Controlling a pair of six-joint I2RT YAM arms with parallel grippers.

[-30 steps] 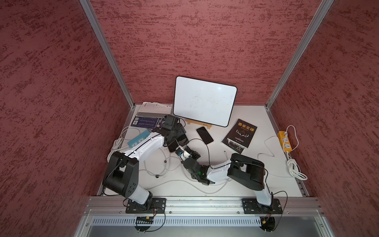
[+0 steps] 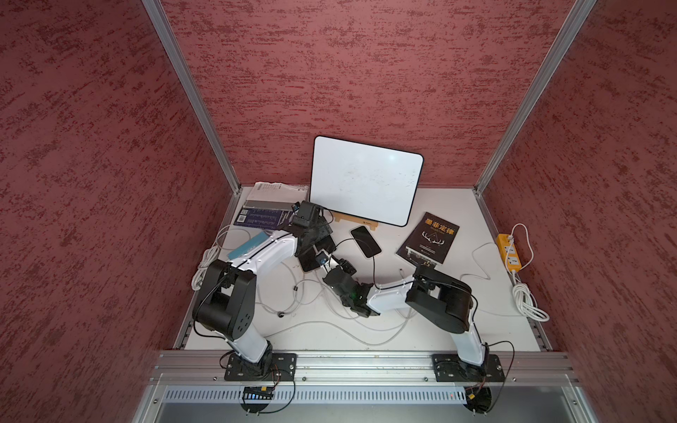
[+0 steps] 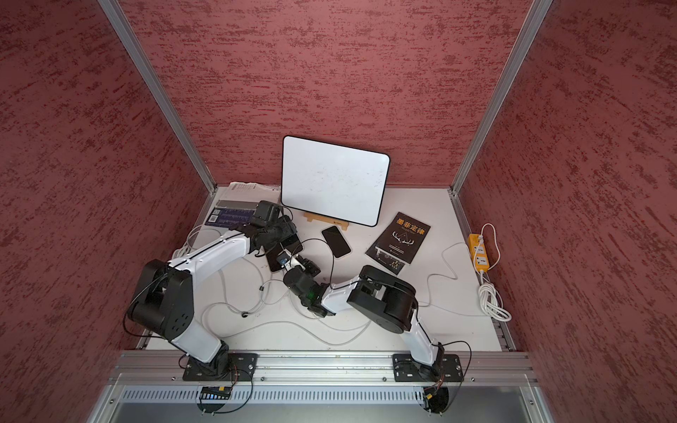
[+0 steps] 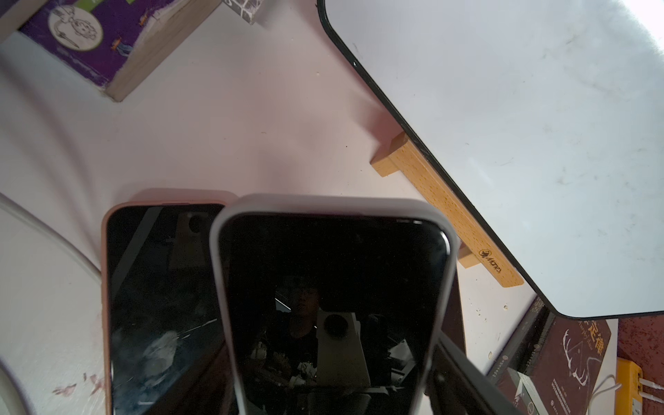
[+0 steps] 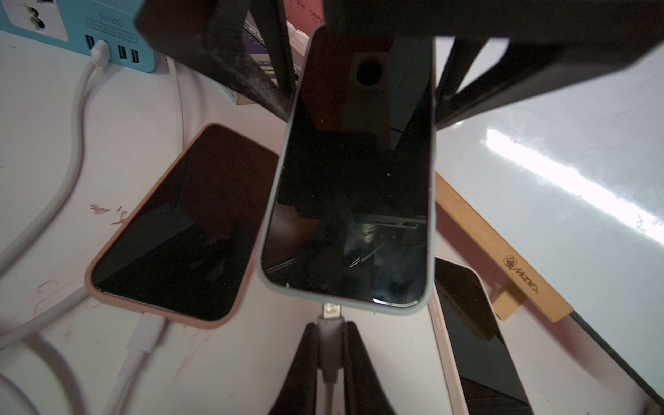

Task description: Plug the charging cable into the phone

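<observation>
My left gripper is shut on the sides of a phone (image 5: 349,200), dark screen and pale case, raised above the table. The same phone (image 4: 332,297) fills the lower middle of the left wrist view. Below its bottom edge, my right gripper is shut on the charging cable's plug (image 5: 331,349), which lines up with that edge, left of its middle. The metal tip (image 5: 332,310) reaches the edge, part of it still showing. Whether it enters the port cannot be told.
On the table lie a pink-cased phone (image 5: 186,228) with a white plug (image 5: 146,332) at its bottom edge, and another phone (image 5: 477,332) at right. A whiteboard (image 2: 366,179) stands behind. Loose white cables cross the front; a black book (image 2: 428,238) lies right.
Over the last second both grippers have shifted slightly toward the back of the table, the left also a little to the right. Each stays close to the other.
</observation>
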